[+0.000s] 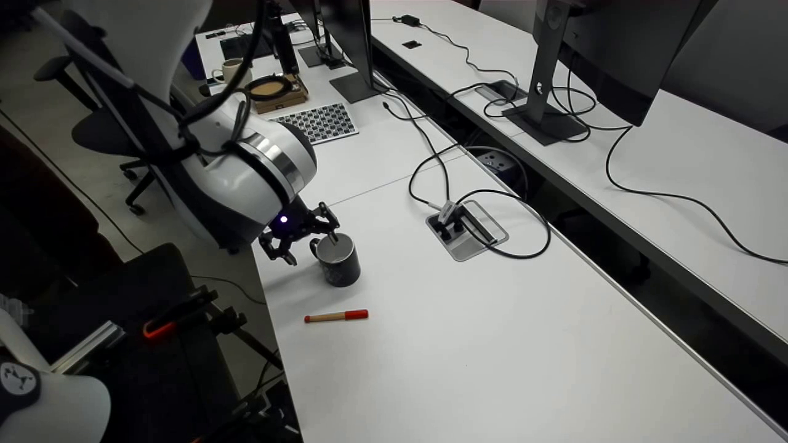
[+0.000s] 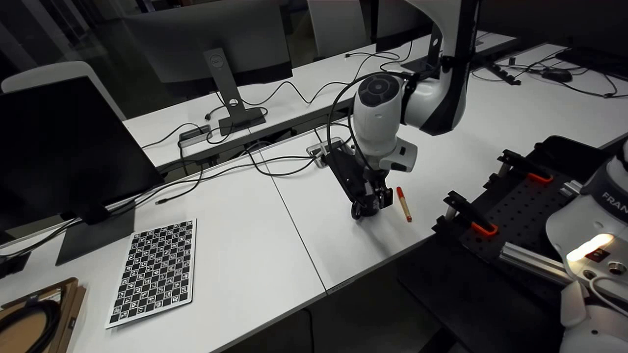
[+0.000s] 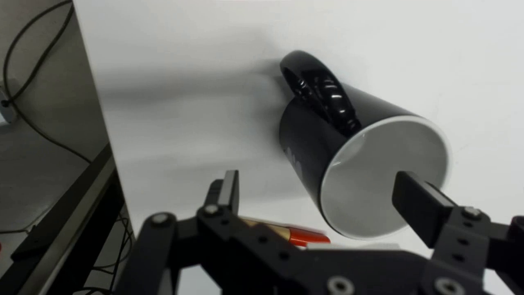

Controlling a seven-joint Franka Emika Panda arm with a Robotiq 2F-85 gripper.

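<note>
A dark mug (image 1: 341,267) with a pale inside stands upright near the table's left edge in exterior view 1. Its glossy black handle (image 3: 321,91) points to the left there. My gripper (image 1: 311,250) is open and tilted over the mug. In the wrist view the right finger (image 3: 422,209) overlaps the mug's mouth, while the left finger (image 3: 228,191) is outside the wall. Whether either finger touches the mug, I cannot tell. A red-and-wood marker-like stick (image 1: 336,317) lies beside the mug. Exterior view 2 has the mug largely obscured by the dark gripper.
A cable outlet (image 1: 466,230) with looped black cables is set into the table farther back. A checkered board (image 1: 317,122), a cardboard box (image 1: 281,95) and monitors occupy the far end. The white tabletop (image 1: 517,347) on the stick's near side is clear.
</note>
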